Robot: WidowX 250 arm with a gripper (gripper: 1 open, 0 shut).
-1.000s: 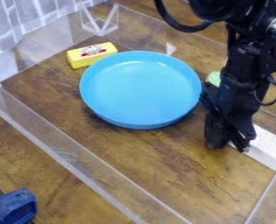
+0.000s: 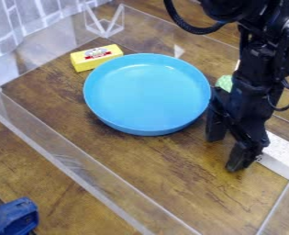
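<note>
My black gripper (image 2: 238,145) hangs low over the wooden table at the right, its two fingers apart just right of the blue plate (image 2: 147,94). A white block (image 2: 279,156) lies on the table behind and right of the fingers, partly hidden by them. A small green object (image 2: 227,84) is mostly hidden behind the arm. Whether anything lies between the fingers is hard to tell.
A yellow box (image 2: 95,58) sits at the back left beside the plate. A blue object (image 2: 12,218) is at the front left corner. Clear plastic walls edge the area. The front middle of the table is bare.
The gripper's fingers show slightly differently at the table, with a small shift near their tips. The plate and other objects have not moved.
</note>
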